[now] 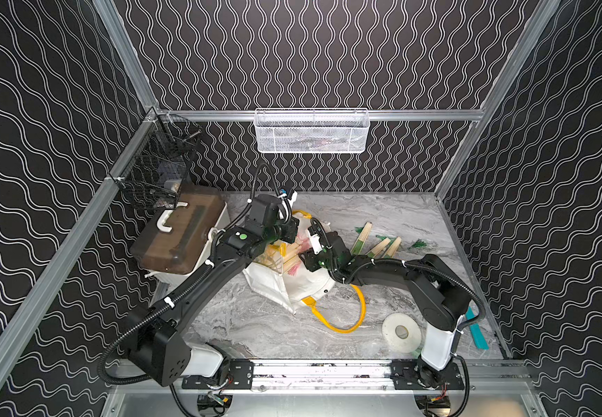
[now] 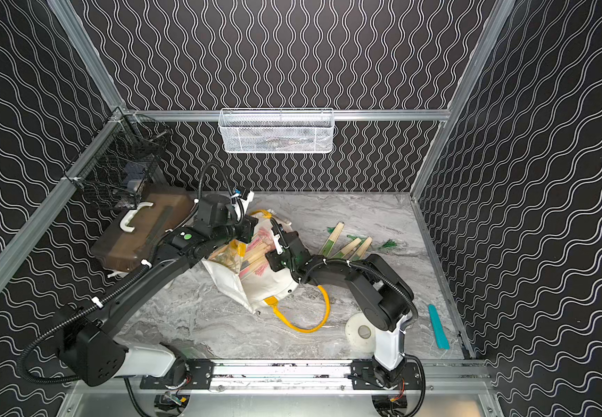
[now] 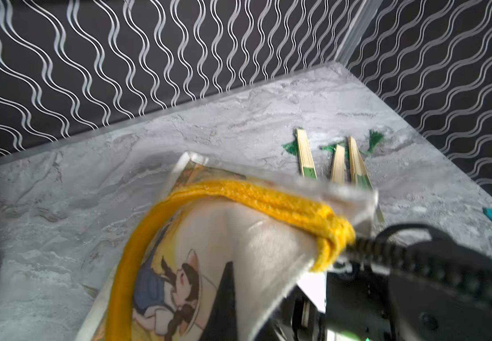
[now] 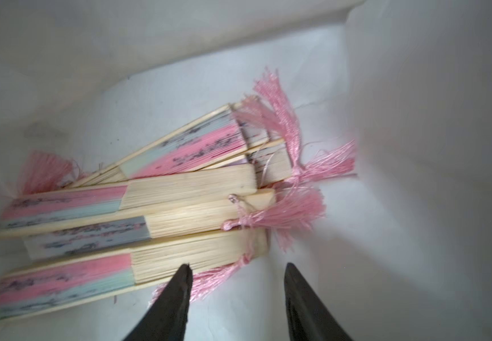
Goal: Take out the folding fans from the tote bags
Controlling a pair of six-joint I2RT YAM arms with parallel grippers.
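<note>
The white tote bag (image 1: 301,285) with yellow handles lies open on the table. Inside it, several folding fans (image 4: 200,213) with pink and blue covers and pink tassels lie side by side in the right wrist view. My right gripper is in the bag's opening, its fingers apart with nothing between them; one fan's tassel lies by the left finger. At the bag's left rim, my left gripper (image 1: 291,230) is shut on the bag's cloth, which rises beside its dark finger (image 3: 227,304). Three fans with green covers (image 1: 361,238) lie outside, right of the bag.
A brown-lidded box (image 1: 179,232) stands left. A white reel (image 1: 401,332) and a teal strip (image 1: 476,328) lie at the right front. A yellow handle (image 1: 356,318) loops across the table before the bag. A white mesh basket (image 1: 312,132) hangs at the back.
</note>
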